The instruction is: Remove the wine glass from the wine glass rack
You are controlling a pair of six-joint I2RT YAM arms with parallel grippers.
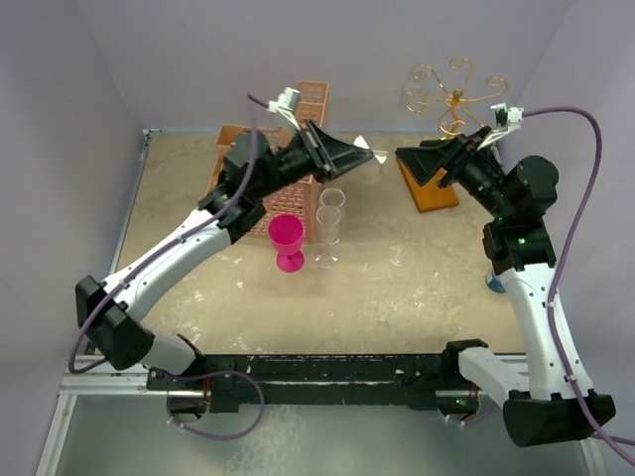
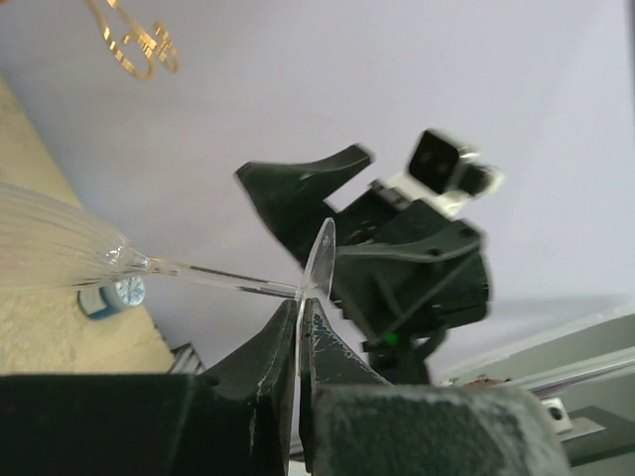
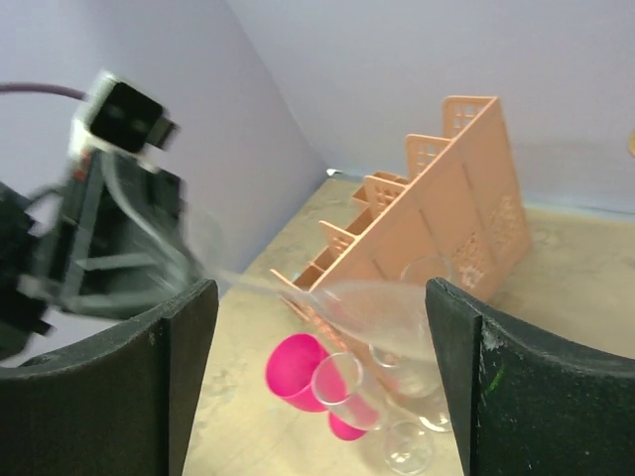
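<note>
My left gripper [image 1: 359,156] is raised over the middle, shut on a clear wine glass by its foot; the stem runs out sideways, the bowl blurred in the right wrist view. My right gripper [image 1: 417,159] stands open to the right of that glass, nothing clearly between its fingers. At the upper right stands the gold glass rack [image 1: 456,99], with a glass [image 1: 415,94] on its left side.
An orange crate rack [image 3: 466,208] stands left of centre, with a pink goblet [image 1: 286,236] and several clear glasses [image 1: 328,228] before it. A wooden board [image 1: 433,198] lies under the gold rack. The front middle is clear.
</note>
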